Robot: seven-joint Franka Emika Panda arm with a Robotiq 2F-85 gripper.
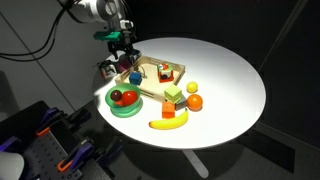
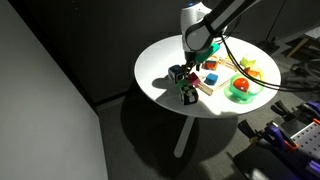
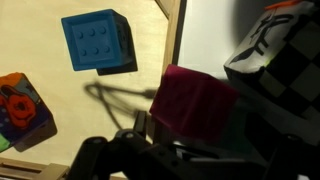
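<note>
My gripper stands open, its dark fingers at the bottom of the wrist view. A dark red block (image 3: 192, 103) shows just past the fingertips, overlapping the wooden tray's side wall (image 3: 173, 30); whether it touches the wall or the fingers I cannot tell. In exterior view 1 the gripper (image 1: 120, 48) is at the tray's far left end, with the red block (image 1: 125, 63) below it. Inside the tray are a blue block (image 3: 98, 40) with round bumps and a multicoloured patterned block (image 3: 22, 108).
Outside the tray wall, a black-and-white box (image 3: 290, 60) stands close to the fingers. A green bowl (image 1: 111, 100) of round produce, a banana (image 1: 169, 120), an orange (image 1: 195, 102) and several blocks lie nearer the front. The table's right side is clear.
</note>
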